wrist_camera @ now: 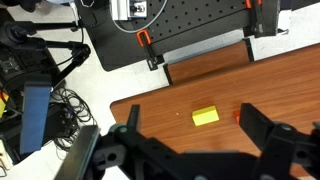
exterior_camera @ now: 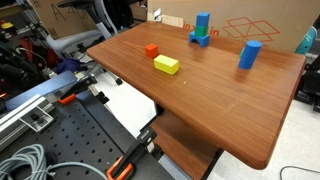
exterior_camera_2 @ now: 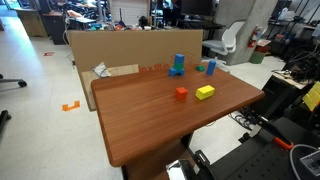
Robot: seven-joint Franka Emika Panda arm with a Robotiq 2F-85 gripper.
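Note:
A yellow block (exterior_camera: 166,65) lies flat on the brown table (exterior_camera: 215,95), near the table's edge. Close by is a small red block (exterior_camera: 151,50). Farther back stands a stack (exterior_camera: 201,30) with blue at top and bottom and green between. A blue cylinder (exterior_camera: 250,54) stands apart from it. In the wrist view, my gripper has its dark fingers spread wide; the yellow block (wrist_camera: 205,116) shows in the gap, lower down on the table and not held. The red block (wrist_camera: 239,117) shows partly, beside the right finger. The exterior views do not clearly show the gripper.
A tall cardboard panel (exterior_camera_2: 120,55) stands along the table's far side. The black robot bench (exterior_camera: 70,135) has orange-handled clamps (exterior_camera: 122,170) along its edge. Between bench and table is a gap. Most of the tabletop is bare.

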